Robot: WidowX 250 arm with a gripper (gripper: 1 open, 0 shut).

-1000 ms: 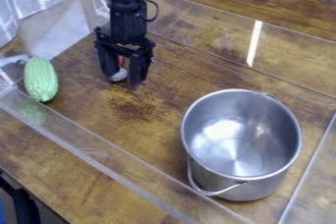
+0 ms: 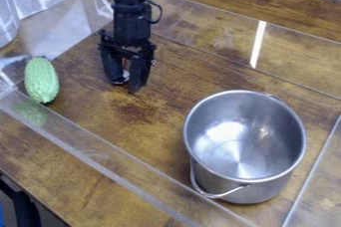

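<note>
The black gripper (image 2: 131, 70) is low over the wooden table at the upper left, around a small object with pale and dark parts that it mostly hides; whether its fingers are closed on it cannot be seen. A green corn-like vegetable (image 2: 42, 80) lies to its left. A large steel pot (image 2: 244, 131) with a wire handle stands at the lower right.
Clear plastic walls edge the wooden work surface (image 2: 147, 131) on the left and along the front and right. The middle and back right of the surface are free.
The gripper has shifted very slightly, and less of the small object between its fingers shows. The vegetable and pot have not moved.
</note>
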